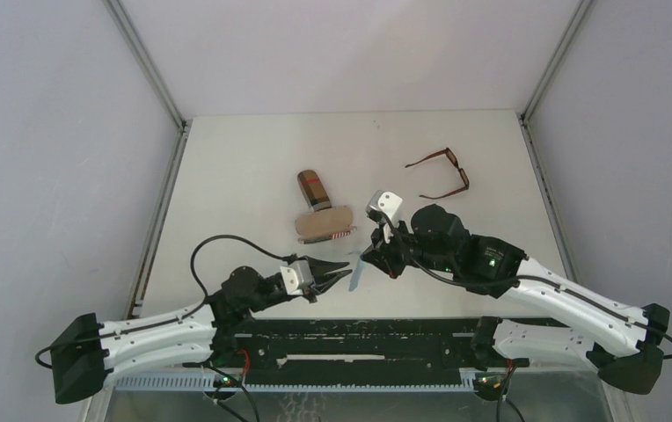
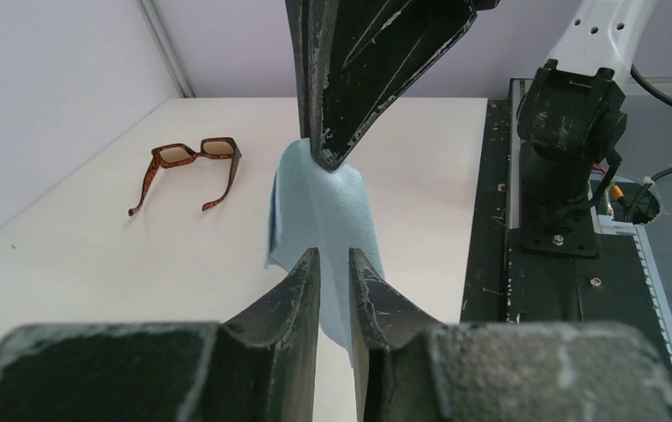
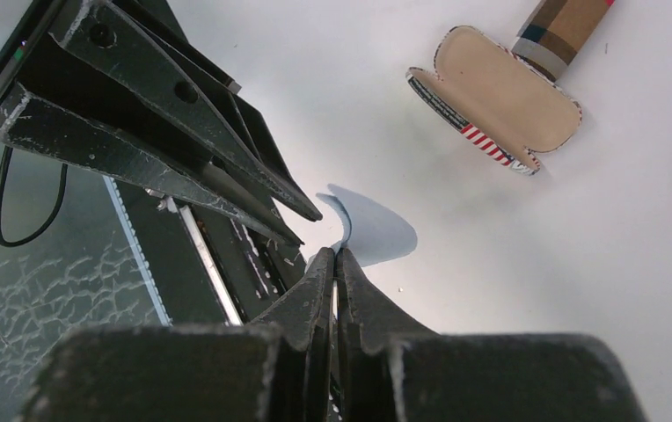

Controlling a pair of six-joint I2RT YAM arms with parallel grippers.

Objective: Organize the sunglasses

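Note:
A light blue cloth (image 2: pixel 324 220) hangs from my right gripper, which is shut on it near the table's middle. My left gripper is part open, its fingertips at the lower part of the cloth. The sunglasses (image 1: pixel 457 176) lie with temples open at the back right, also seen in the left wrist view. An open tan-lined case (image 1: pixel 322 224) with a striped edge lies centre, against a plaid brown case (image 1: pixel 311 187).
The white table (image 1: pixel 236 158) is clear at the back left. Grey walls enclose it, and a dark rail (image 1: pixel 420 352) runs along the front edge.

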